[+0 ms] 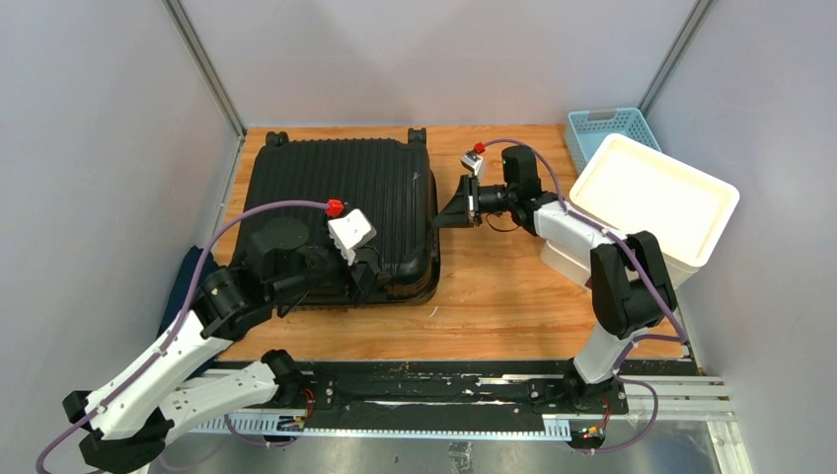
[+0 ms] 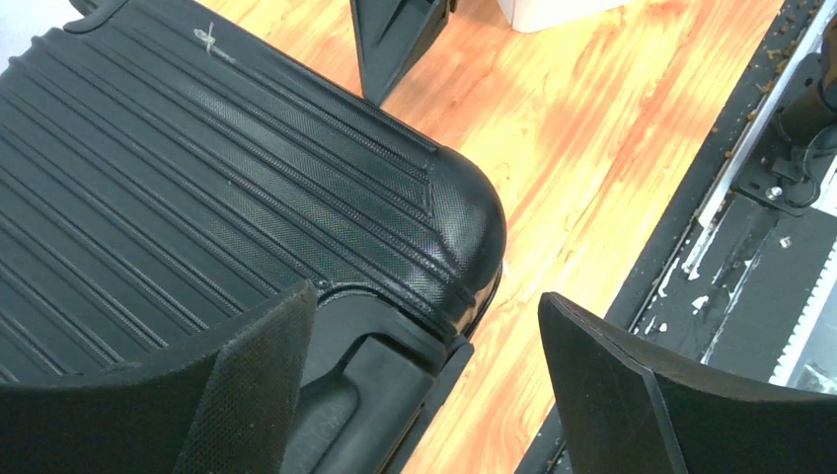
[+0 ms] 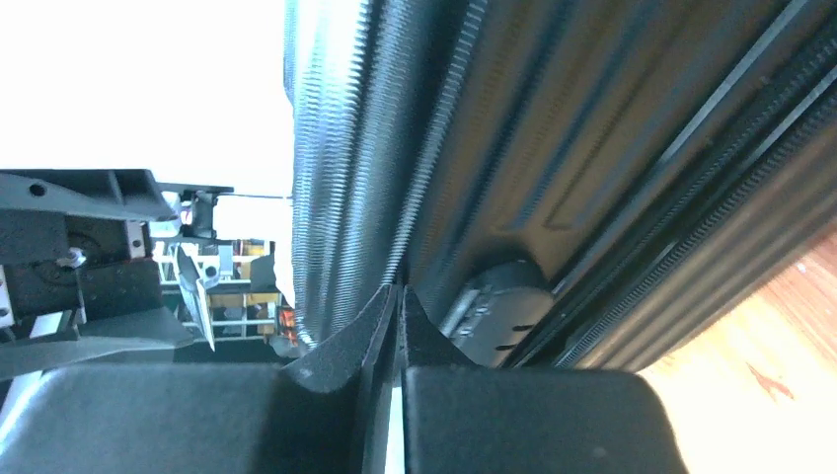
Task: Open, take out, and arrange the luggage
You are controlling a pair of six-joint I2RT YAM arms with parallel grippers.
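Observation:
The black ribbed suitcase point(image 1: 316, 178) lies closed on the wooden table. Over its near edge, beside the carry handle point(image 2: 375, 395), is my left gripper, its two fingers apart with nothing seen held between them. My right gripper has its fingertips at the suitcase's right side point(image 1: 428, 207), low against the ribbed shell; the fingers are closed together, and I cannot see anything clearly held between them.
A white lidded box point(image 1: 653, 194) stands on the right behind the right arm, with a blue basket point(image 1: 602, 126) at the back right corner. A dark cloth point(image 1: 186, 276) lies at the left. Bare table point(image 1: 503, 306) shows at front right.

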